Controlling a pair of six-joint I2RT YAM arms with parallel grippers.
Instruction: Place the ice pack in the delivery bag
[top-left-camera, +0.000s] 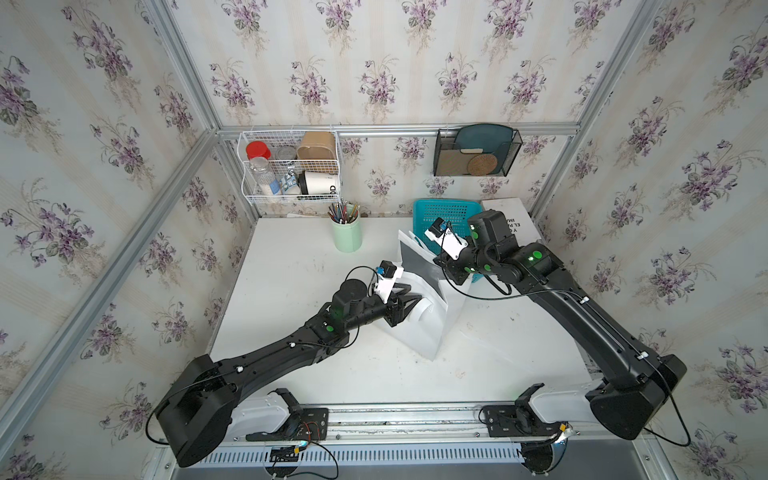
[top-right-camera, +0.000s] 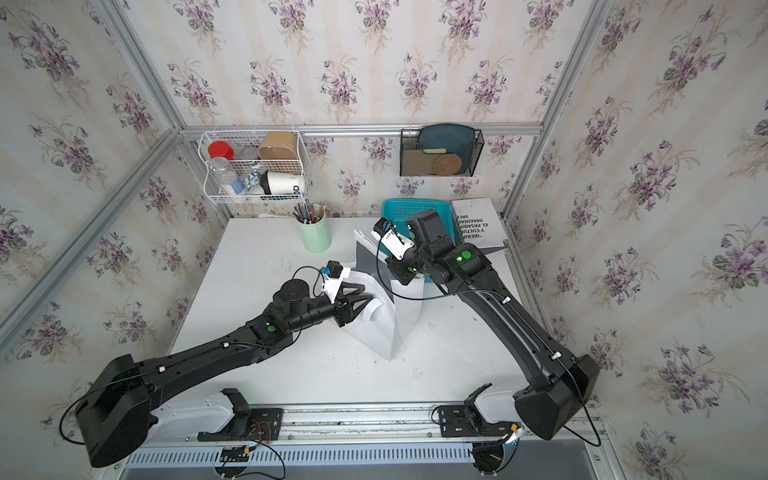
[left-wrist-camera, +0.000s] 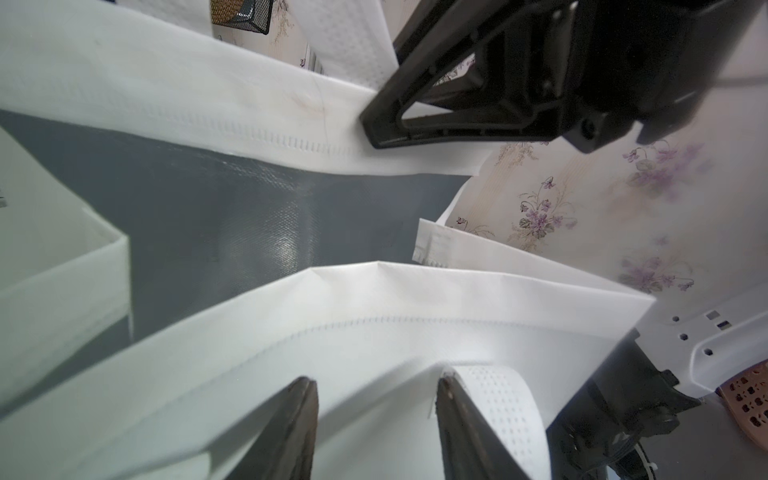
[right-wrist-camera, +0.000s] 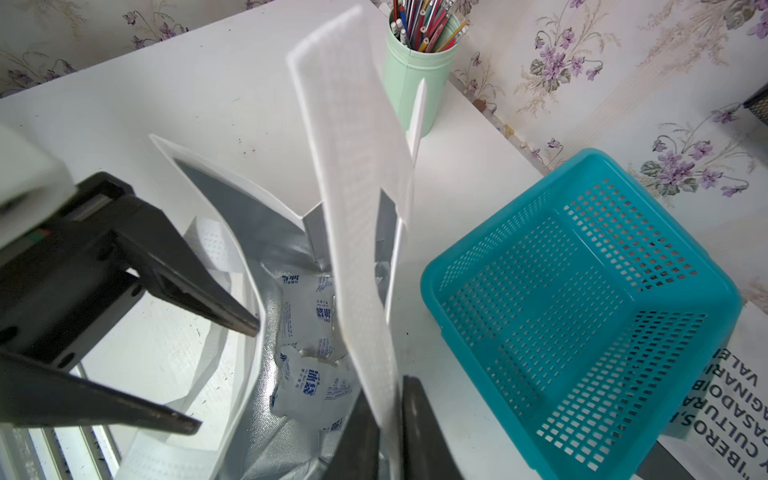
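The white delivery bag (top-left-camera: 428, 340) stands on the table, its top edges spread unevenly around a grey lining. White packs with blue print, apparently the ice packs (right-wrist-camera: 316, 388), lie inside on the silvery lining in the right wrist view. My left gripper is part open at the near wall, a gap between its fingers and the white handle strap (left-wrist-camera: 504, 400) beside the right one. My right gripper has its fingers either side of the far-right bag edge; they stand close together, and whether they pinch it is unclear.
A turquoise basket (right-wrist-camera: 552, 272) stands behind the bag on the right, a book (top-right-camera: 478, 222) beside it. The green pencil cup (top-left-camera: 347, 236) is behind to the left. Both the left and the front right of the table are clear.
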